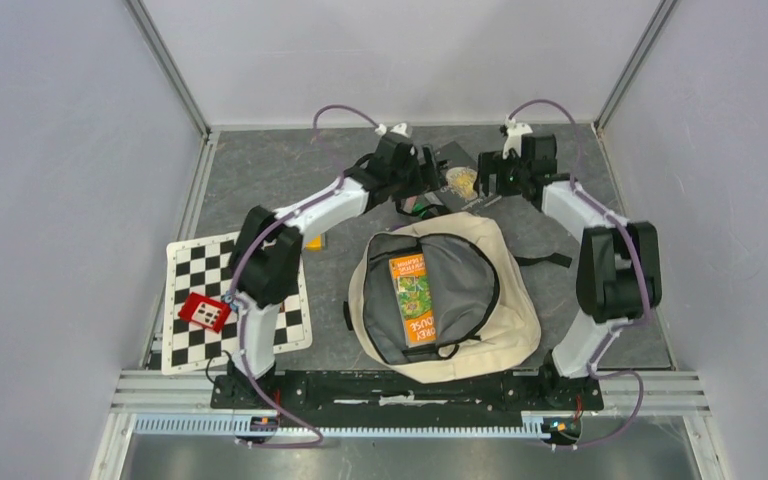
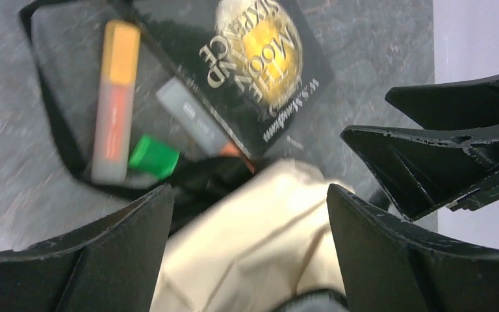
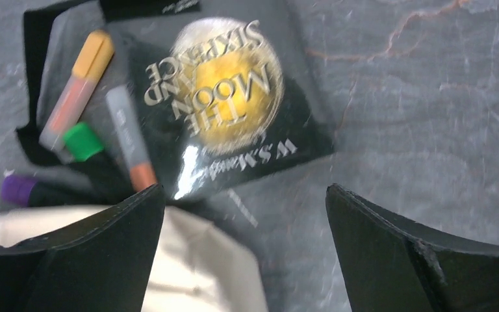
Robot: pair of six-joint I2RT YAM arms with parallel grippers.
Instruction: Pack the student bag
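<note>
At the back, a dark book point(image 1: 465, 170) with a yellow cover design point(image 3: 224, 94) lies beside a black strap and highlighters point(image 2: 114, 97). My left gripper point(image 1: 425, 168) is over the highlighters and the book's left edge, fingers apart and empty. My right gripper point(image 1: 490, 172) hovers above the book's right part, open and empty; the book fills much of the right wrist view. The cream-and-grey bag point(image 1: 510, 320) lies open at front centre, an orange book point(image 1: 412, 300) inside.
A checkered board point(image 1: 195, 340) with a red item point(image 1: 205, 310) is at front left. Bare table shows at back left and right of the bag. Walls border the table.
</note>
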